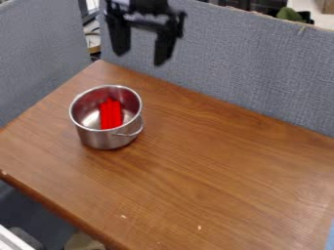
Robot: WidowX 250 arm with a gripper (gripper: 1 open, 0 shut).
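Observation:
A steel pot point(127, 137) with a side handle stands on the left half of the wooden table, a red object point(111, 113) inside it. My gripper point(143, 49), black and blurred, hangs high at the top of the view, above and behind the pot. Its fingers are apart and open, with nothing visible between them.
Grey padded walls point(261, 68) bound the table at the back and along the upper left. The middle and right of the table are bare. Some clutter lies beyond the lower-left edge and at the top right corner.

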